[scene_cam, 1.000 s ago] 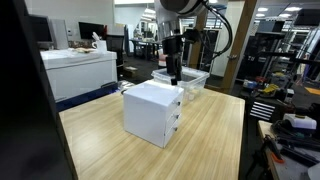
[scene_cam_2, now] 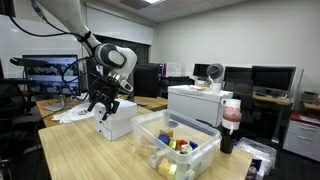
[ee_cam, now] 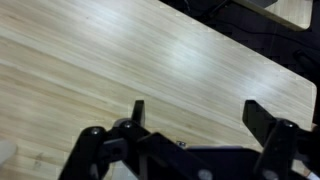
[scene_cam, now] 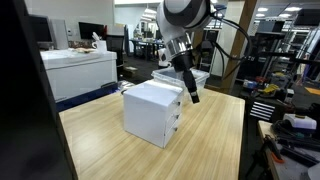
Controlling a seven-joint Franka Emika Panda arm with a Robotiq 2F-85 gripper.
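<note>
A white box-shaped cabinet (scene_cam: 143,121) with small knobs on its right-hand face stands on the wooden table. My gripper (scene_cam: 188,87) is open, beside that knobbed face and clear of the table. In the second exterior view the gripper (scene_cam_2: 103,106) appears in front of the cabinet (scene_cam_2: 121,122). From the wrist, bare tabletop shows between the two spread fingers, and nothing is held. A sliver of white, perhaps the cabinet, shows at the bottom of the wrist view, largely covered by the gripper.
A clear-walled bin (scene_cam_2: 205,158) with colourful items stands further along the table. Past it are a dark bottle (scene_cam_2: 227,137) and a mesh tray (scene_cam_2: 262,156). Open tabletop (scene_cam_2: 75,150) lies before the cabinet. Cables (ee_cam: 290,40) show beyond the table edge.
The gripper has moved right and lower in exterior view 1, from near the cabinet's top to beside its knobbed face. The cabinet has stayed where it was.
</note>
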